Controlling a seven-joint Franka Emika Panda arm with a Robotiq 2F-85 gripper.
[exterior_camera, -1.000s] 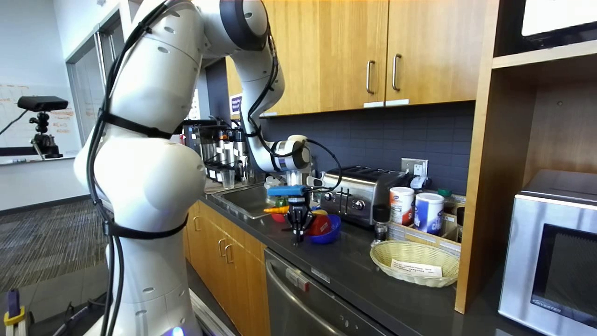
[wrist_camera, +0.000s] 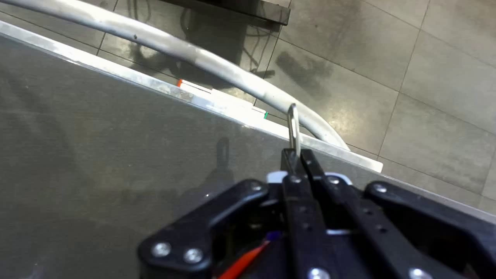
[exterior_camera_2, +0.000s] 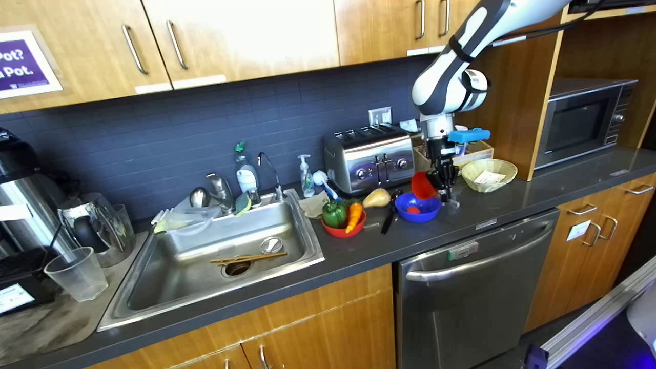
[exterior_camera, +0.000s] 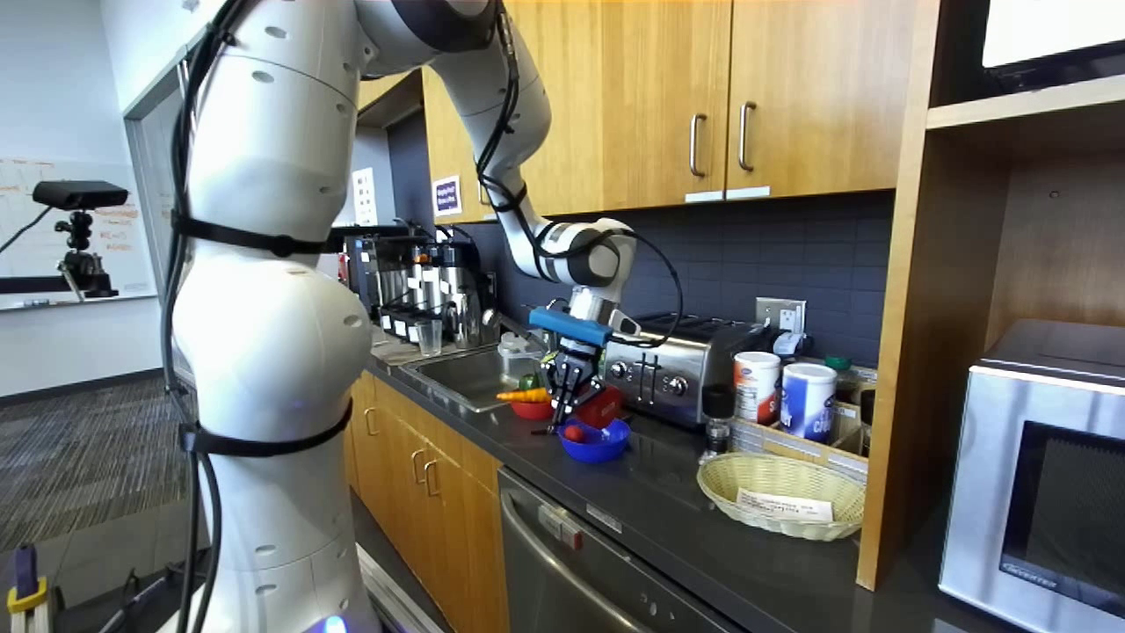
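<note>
A red cup (exterior_camera_2: 422, 185) is tipped over the blue bowl (exterior_camera_2: 419, 215), its handle side toward my gripper (exterior_camera_2: 445, 191). The gripper is shut on that handle; in the wrist view a metal loop (wrist_camera: 293, 123) sticks out past the closed fingers (wrist_camera: 289, 160). Only a red sliver of the cup (wrist_camera: 245, 261) shows there, behind the fingers. Inside the blue bowl lies a round red item (exterior_camera_2: 413, 210), also visible in exterior view 1. Whether anything is left in the cup cannot be seen.
Left of the blue bowl are a dark-handled utensil (exterior_camera_2: 388, 216), a tan squash-shaped item (exterior_camera_2: 376, 198) and a red bowl (exterior_camera_2: 342, 231) with a green pepper and a carrot. The toaster (exterior_camera_2: 372, 161) stands behind. A wicker basket (exterior_camera_2: 490, 175) sits to the right, with clear counter between.
The arm has risen and the gripper has tilted. The red cup has turned and shifted with it, and the red round item now shows in the blue bowl.
</note>
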